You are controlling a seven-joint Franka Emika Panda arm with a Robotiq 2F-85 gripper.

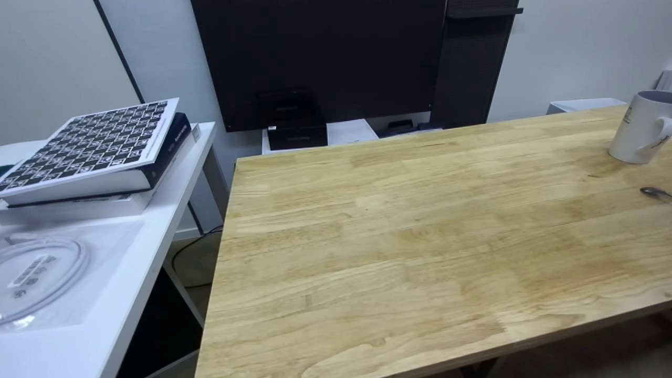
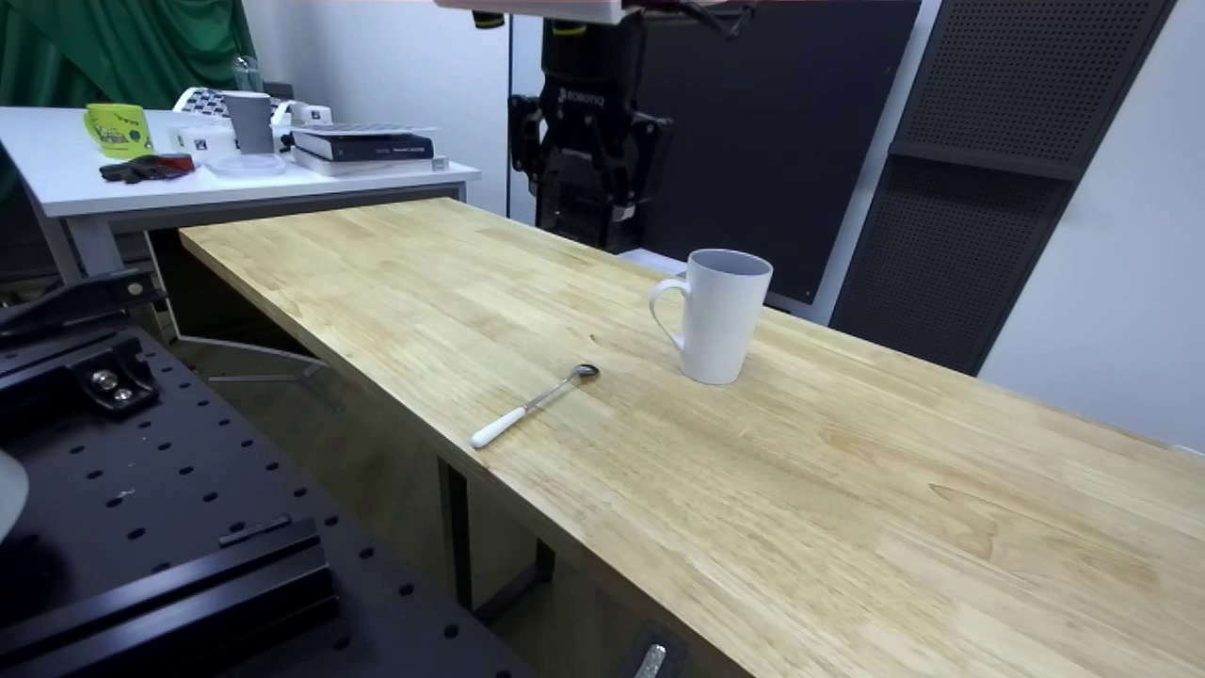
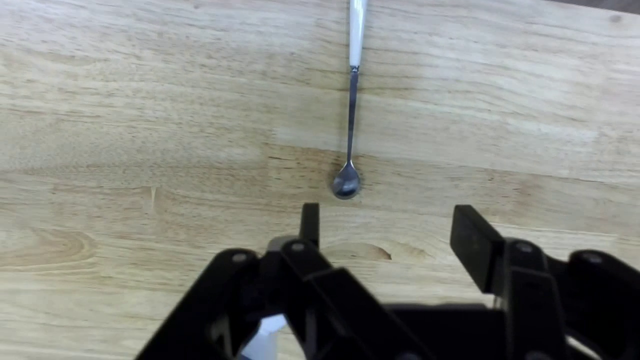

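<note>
A long thin spoon [image 2: 531, 409] with a white handle lies on the wooden table, its metal bowl toward the middle and its handle near the edge. From above, in the wrist view, the spoon [image 3: 351, 120] runs straight down the picture, with its bowl just beyond my fingertips. My gripper is open, and bare wood shows between its fingers. A tall white mug [image 2: 723, 316] stands upright beyond the spoon. In exterior view 2 my gripper [image 2: 585, 209] hangs well above the table, behind and left of the mug. Exterior view 1 shows only the mug [image 1: 639, 129] and the spoon bowl [image 1: 656, 191].
The wooden table [image 1: 428, 239] is otherwise clear. At its left end, past a gap, a white table [image 1: 160, 252] carries stacked books [image 1: 101, 151] and a bagged cable [image 1: 41, 274]. A dark pegboard surface [image 2: 226, 486] sits in front of the wooden table.
</note>
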